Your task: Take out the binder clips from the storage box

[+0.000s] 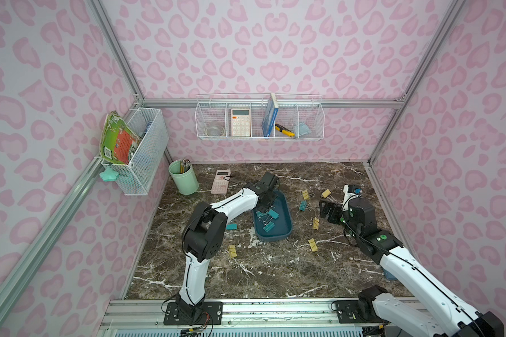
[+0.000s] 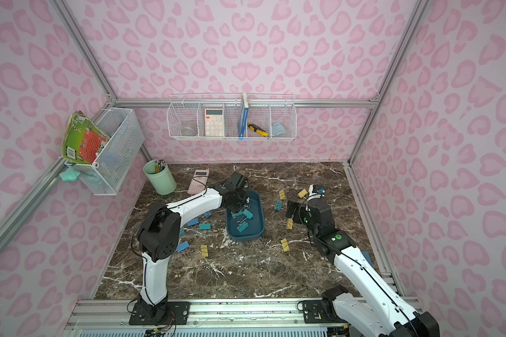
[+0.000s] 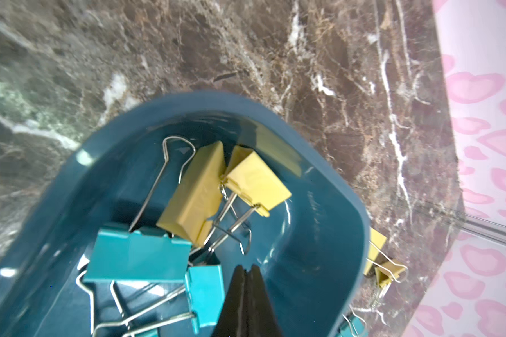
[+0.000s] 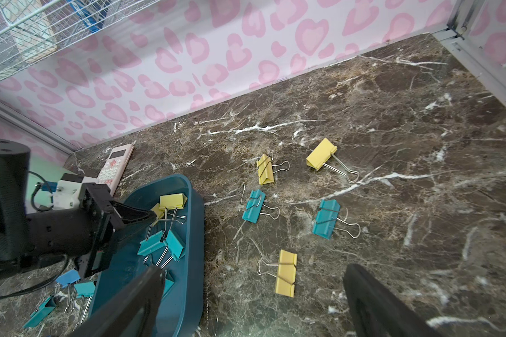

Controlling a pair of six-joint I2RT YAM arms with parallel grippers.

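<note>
The blue storage box stands on the marble table and still holds clips. In the left wrist view, two yellow binder clips lie at its far end: a long yellow clip and a second yellow clip. Teal binder clips lie close by, among them a teal clip and a smaller teal clip. My left gripper is inside the box, its fingertips together and empty; both yellow clips are outside them. Over the table to the right, my right gripper stands open with nothing between its fingers.
On the table right of the box lie loose clips, including a yellow clip and a teal clip. More lie to its left, such as a blue clip. A pink calculator and a green pen cup stand behind.
</note>
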